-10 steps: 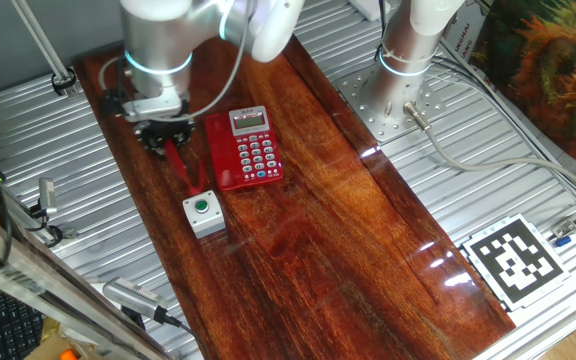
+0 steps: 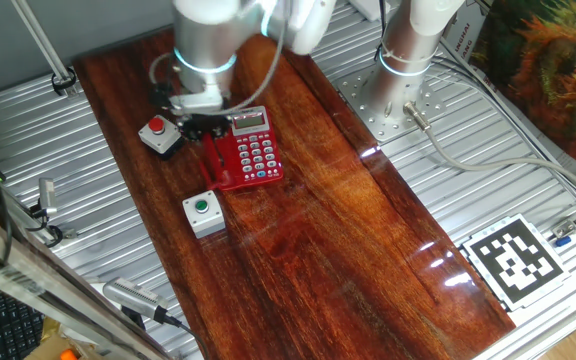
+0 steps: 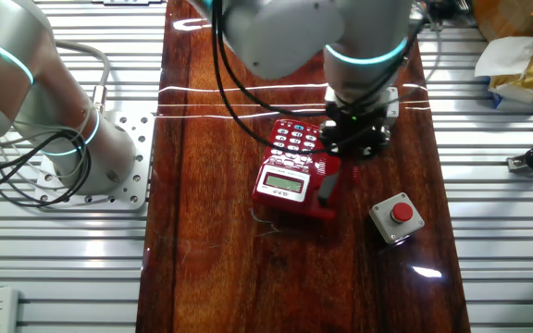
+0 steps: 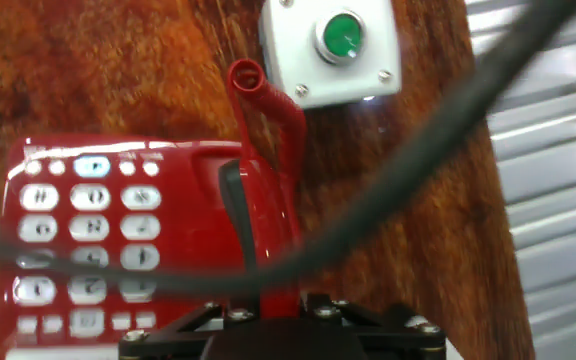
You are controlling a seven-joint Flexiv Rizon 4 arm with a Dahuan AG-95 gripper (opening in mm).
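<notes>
A red desk telephone [image 2: 257, 157] with white keys and a small display lies on the wooden table. Its red handset [image 4: 268, 205] runs along the cradle side of the phone, with the coiled cord [image 4: 286, 108] at one end. My gripper is shut on the handset at the bottom of the wrist view. From outside, the gripper [image 2: 206, 128] appears over the cradle side. Whether the handset rests fully in the cradle or is slightly above it, I cannot tell. The arm and gripper partly hide the handset in both exterior views.
A box with a green button [image 2: 203, 209] stands close to the cord end of the handset. Another box with a red button [image 3: 400, 216] sits near the table edge. Much of the wooden table [image 2: 338, 250] is bare. A dark cable [image 4: 388, 205] crosses the wrist view.
My gripper has carried the handset right in exterior view 1, from beside the phone to its cradle side. The phone base and both button boxes have stayed in place.
</notes>
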